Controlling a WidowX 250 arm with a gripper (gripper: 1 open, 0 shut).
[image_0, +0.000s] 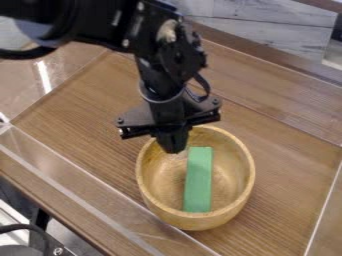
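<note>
My black gripper (171, 140) hangs over the back-left rim of a tan oval bowl (160, 200), its tip low at the rim and shut, with no object visible between its fingers. A green rectangular bar (199, 180) lies lengthwise inside the bowl, right of centre, clear of the gripper. Whether the fingertips touch the rim cannot be told.
The wooden table (80, 110) is bare to the left, behind and right of the bowl. A pale wall or board runs along the back right. Black cables show at the front left corner.
</note>
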